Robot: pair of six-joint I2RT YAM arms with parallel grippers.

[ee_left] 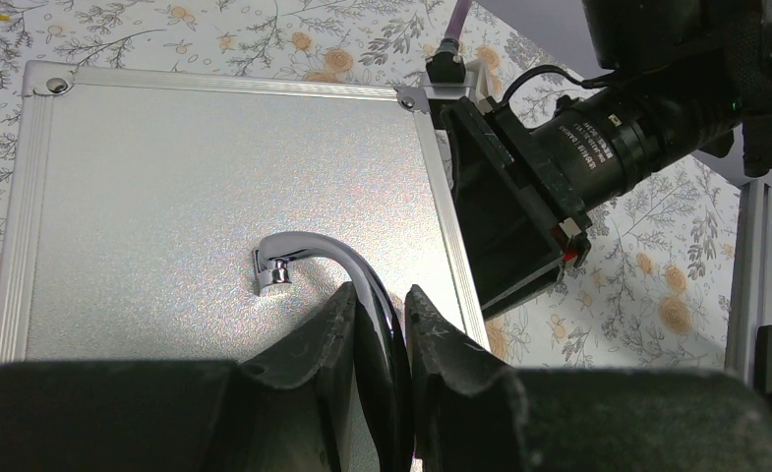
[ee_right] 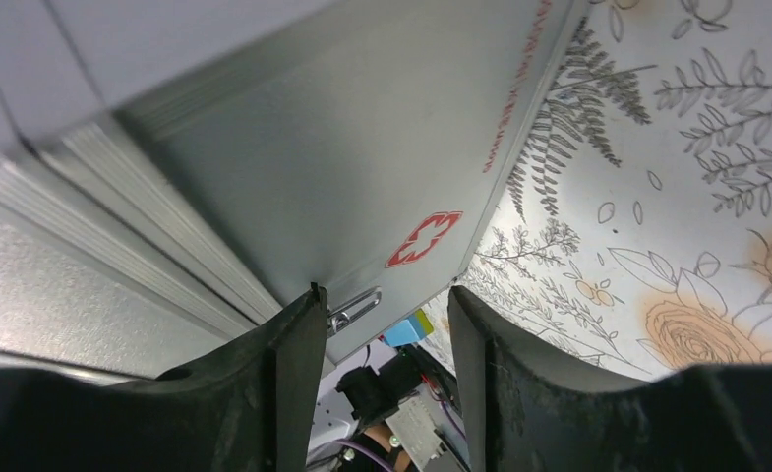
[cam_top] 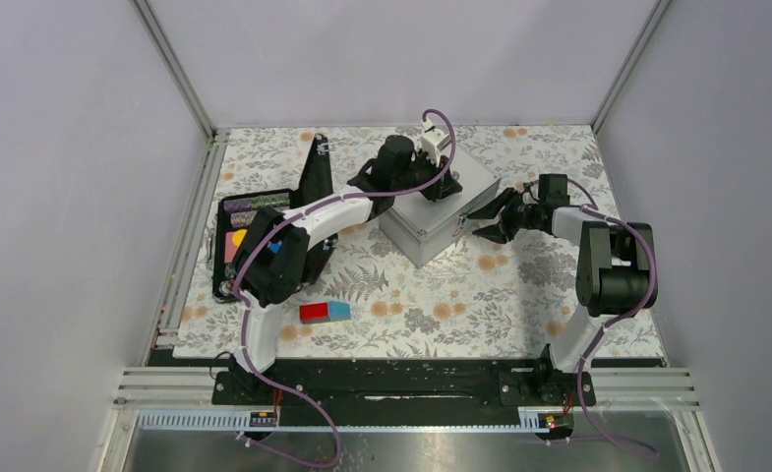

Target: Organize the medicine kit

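The silver medicine kit (cam_top: 475, 177) stands closed on the flowered cloth, turned at an angle. On its lid is a curved chrome handle (ee_left: 337, 254), and my left gripper is shut on it. My right gripper stands open by the kit's front wall (ee_right: 362, 167), its fingers apart with nothing held between them. One finger (ee_right: 301, 344) overlaps a small metal latch (ee_right: 354, 311) in the right wrist view; contact there is unclear. A red cross mark (ee_right: 424, 239) is printed on that wall.
A black case (cam_top: 222, 221) with colored contents lies open at the left, partly hidden by my left arm. A red and blue box (cam_top: 325, 312) rests near the front edge. Cloth in front of the kit is clear.
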